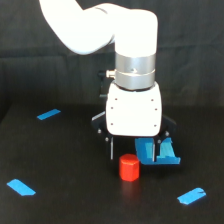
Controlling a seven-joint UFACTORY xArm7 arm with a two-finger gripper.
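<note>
The white robot gripper (pixel 134 148) hangs in the middle of the view, its dark fingers pointing down on either side, open with a gap between them. A red cylinder (pixel 129 168) stands on the black table just below, in front of the fingers. A blue object (pixel 166 154) sits behind and right of it, partly hidden by the gripper.
Blue tape strips lie on the black table (pixel 80 190): at the back left (pixel 49 113), front left (pixel 21 187) and front right (pixel 192 195). The left side of the table is clear. A dark curtain closes off the back.
</note>
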